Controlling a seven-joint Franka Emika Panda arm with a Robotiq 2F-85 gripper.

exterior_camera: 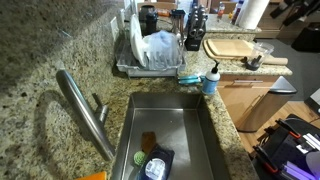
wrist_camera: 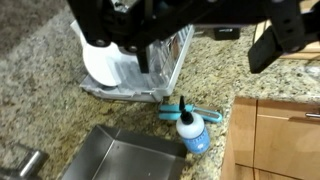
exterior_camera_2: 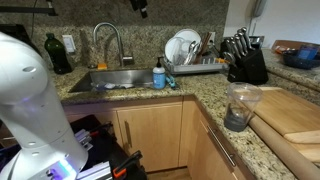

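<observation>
My gripper is open high above the counter, its dark fingers well apart at the top of the wrist view, with nothing between them. Its fingertips also show at the upper right of exterior view 1 and at the top edge of exterior view 2. Below it stands a blue soap bottle [wrist_camera: 193, 132] with a black pump, beside the sink [wrist_camera: 125, 158]. A teal-handled item [exterior_camera: 190, 78] lies behind the bottle. In the sink are a brown piece [exterior_camera: 148, 141] and a black item with a pale round patch [exterior_camera: 155, 168].
A dish rack [exterior_camera: 153, 70] with white plates stands behind the sink, near a black knife block [exterior_camera_2: 248, 67]. A clear container [exterior_camera_2: 240, 106] and cutting boards [exterior_camera_2: 290, 115] occupy the right counter. The faucet [exterior_camera: 86, 112] rises at the sink's left.
</observation>
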